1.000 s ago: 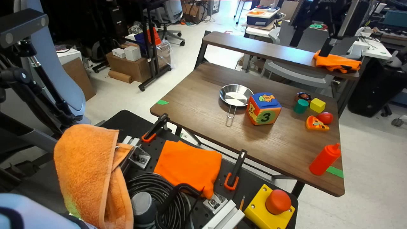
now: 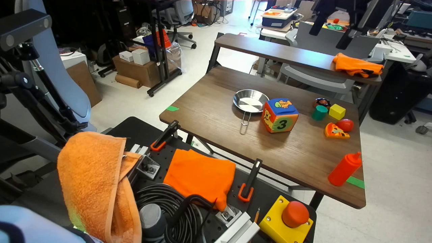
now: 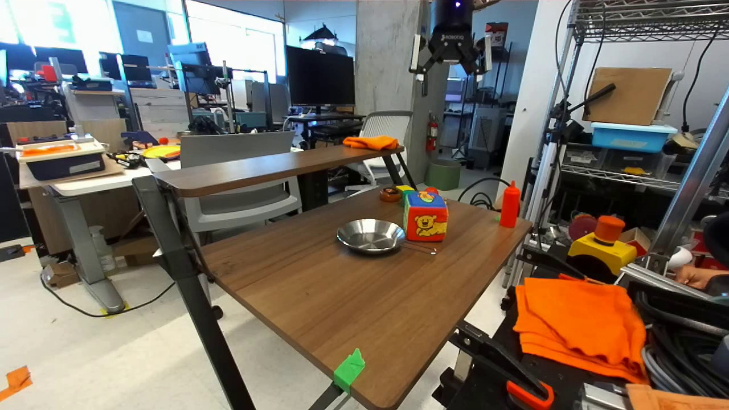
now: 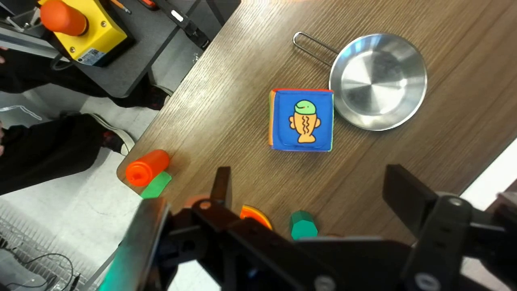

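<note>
High above the table, my gripper [image 3: 451, 72] points down with its fingers wide apart and nothing between them. On the table a blue-topped picture cube [image 4: 303, 120] rests close beside a small steel pan [image 4: 380, 82]; in exterior view 1 the pan's wire handle points toward the front edge. A red squeeze bottle [image 2: 345, 169] stands upright near the right corner. At the far right lie a pizza slice [image 2: 336, 131], a red round piece [image 2: 345, 125], a yellow cube [image 2: 336, 111], a teal block [image 2: 319, 113] and a dark-and-brown item [image 2: 322, 102]. In the wrist view, the gripper hides part of this group.
A raised shelf [image 2: 275, 50] runs along the table's back, with an orange cloth [image 2: 356, 64] at its right end. In front, a black cart carries clamps, cables and a yellow stop-button box [image 2: 285, 222]. The table's left end is bare.
Over the table's back right, my gripper has risen in exterior view 1, now clear of the orange cloth on the shelf. The tabletop things have not moved.
</note>
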